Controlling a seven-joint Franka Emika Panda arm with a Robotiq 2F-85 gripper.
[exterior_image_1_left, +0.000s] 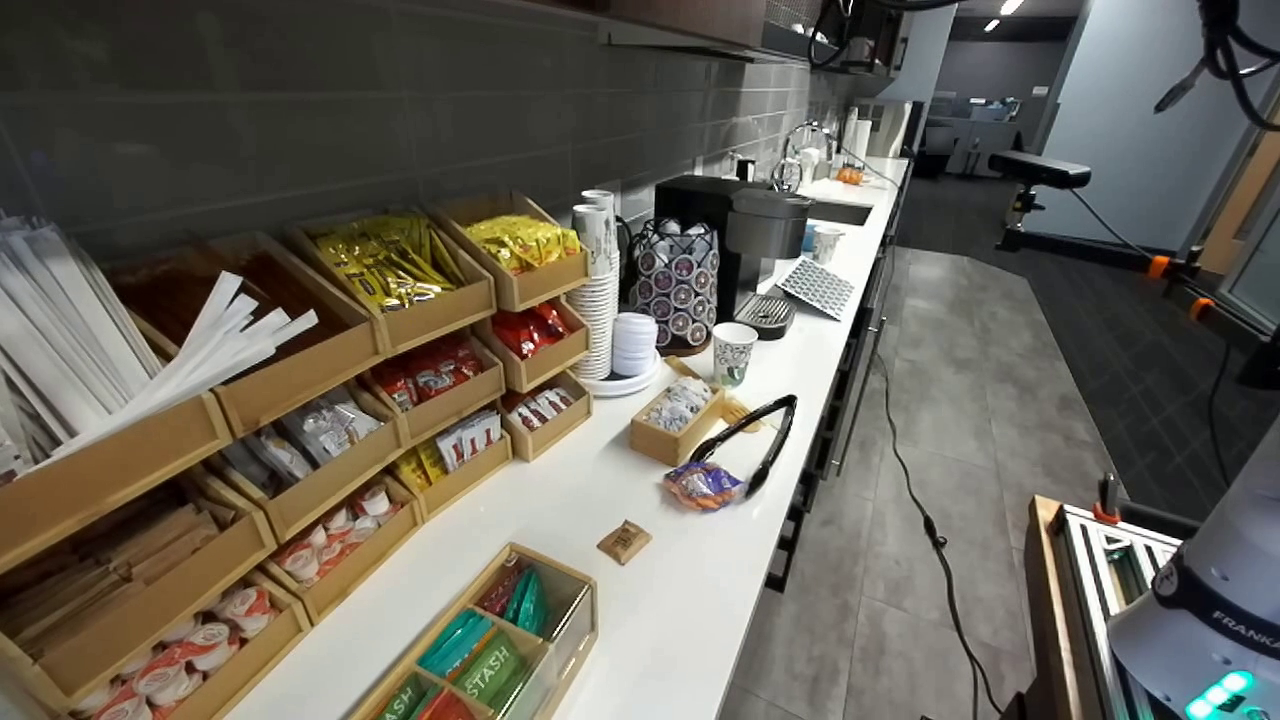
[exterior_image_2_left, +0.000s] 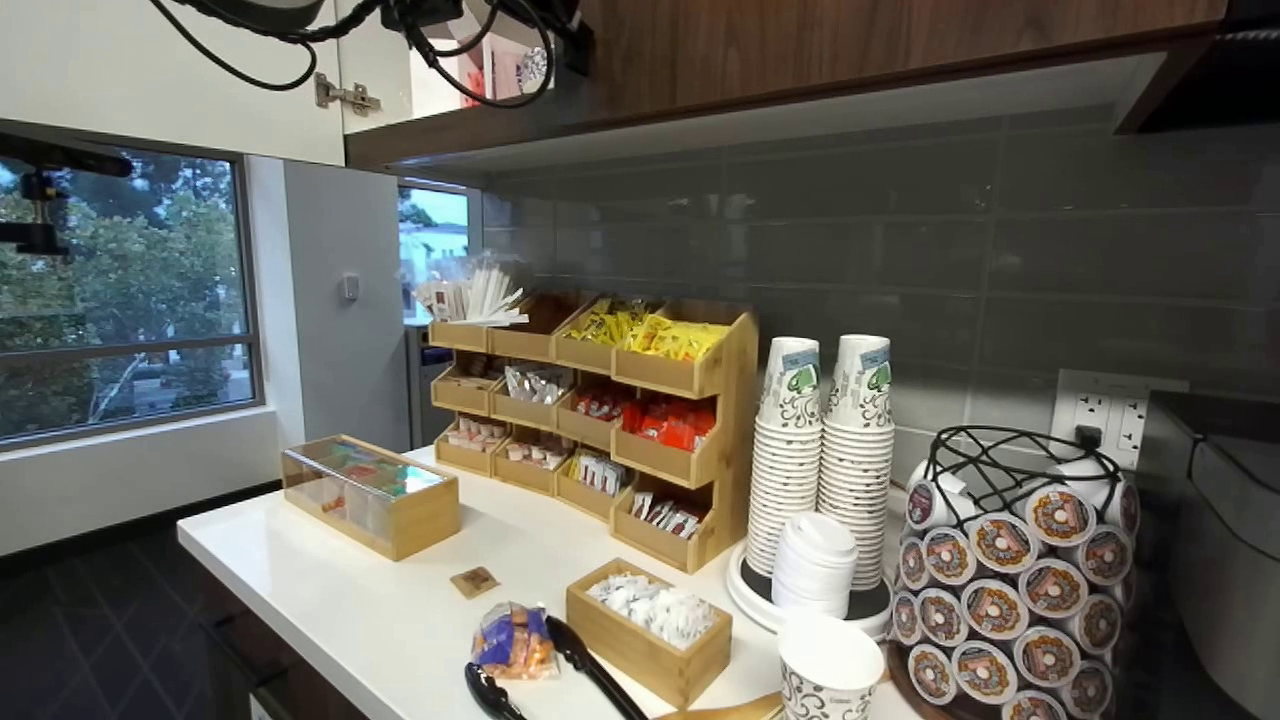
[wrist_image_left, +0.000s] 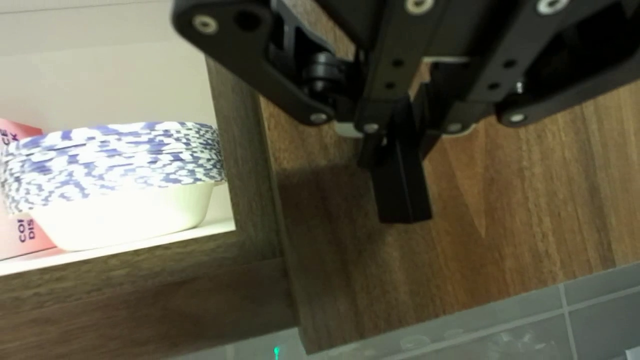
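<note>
In the wrist view my gripper is shut on a black bar-shaped handle, whose end sticks out below the fingers. Behind it is a brown wooden cabinet door, closed, with the handle near its left edge. To the left an open cabinet compartment shows a stack of patterned paper bowls and a pink box. Exterior view 2 shows the white inside of a swung-open door at upper left. Most of the arm lies outside both exterior views.
Below the cabinets runs a white counter with a snack rack, cup stacks, a tea box, tongs and a pod carousel. Cables hang near the arm.
</note>
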